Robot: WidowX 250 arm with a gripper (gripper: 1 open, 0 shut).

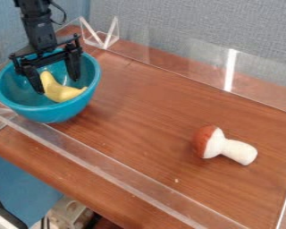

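A teal bowl (56,109) sits at the left end of the wooden table, holding a yellow, banana-like object (61,91). My black gripper (53,82) is open and lowered into the bowl's upper left part, its fingers spread above or around the yellow object; whether they touch it is unclear. A toy mushroom (225,146) with a red-orange cap and white stem lies on its side at the right of the table.
The wooden table (146,134) is clear in the middle. A clear barrier runs along the back in front of a grey wall, and another clear strip runs along the front edge.
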